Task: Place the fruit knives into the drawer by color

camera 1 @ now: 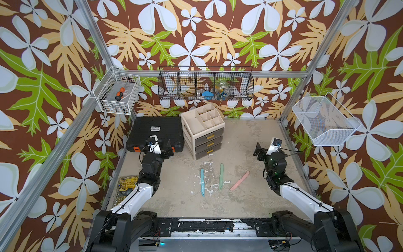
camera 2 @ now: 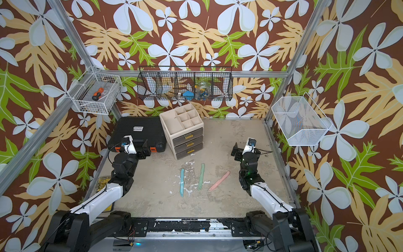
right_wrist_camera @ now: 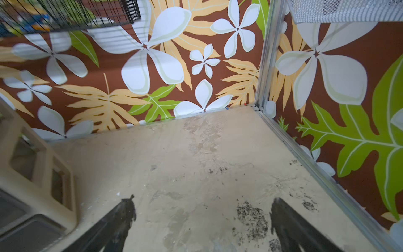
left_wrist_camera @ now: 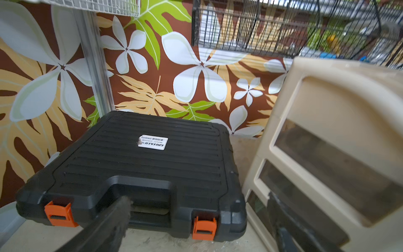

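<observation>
Three fruit knives lie apart on the table, front centre: blue (camera 1: 202, 181), green (camera 1: 221, 176) and pink (camera 1: 238, 180). Behind them stands a beige organizer with three dark drawers (camera 1: 209, 145), all closed. My left gripper (camera 1: 159, 149) is raised left of the organizer, beside the black case, open and empty; in the left wrist view its fingers flank the case front and organizer side. My right gripper (camera 1: 260, 151) hovers right of the organizer, open and empty, facing bare tabletop in the right wrist view.
A black case (camera 1: 153, 132) fills the back left, with a yellow tool set (camera 1: 125, 189) at the left front. Wire baskets hang on the back (camera 1: 186, 86), left (camera 1: 126, 107) and right (camera 1: 333, 136) sides. The back-right table (camera 1: 254, 134) is clear.
</observation>
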